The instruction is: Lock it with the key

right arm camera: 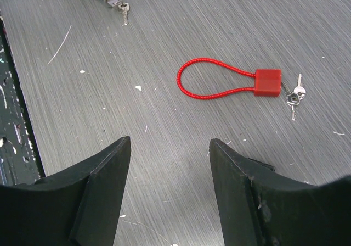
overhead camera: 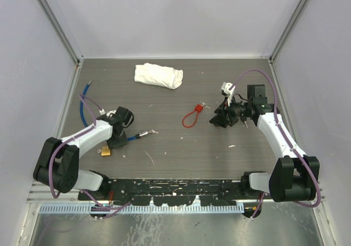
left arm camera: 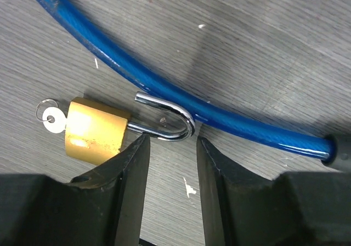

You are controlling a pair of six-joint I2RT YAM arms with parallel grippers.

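A brass padlock lies flat with its shackle swung open, the curved end just beyond the fingertips of my open left gripper. A ring with a round key hangs at the padlock's base. The shackle's free leg lies against or just beside a blue cable lock. In the right wrist view, my right gripper stands apart-fingered over bare table, with nothing between its fingers. Beyond it lies a red cable lock with keys attached.
A folded white cloth rests at the back. The blue cable's keys lie left of the red loop. A dark slotted strip borders the front.
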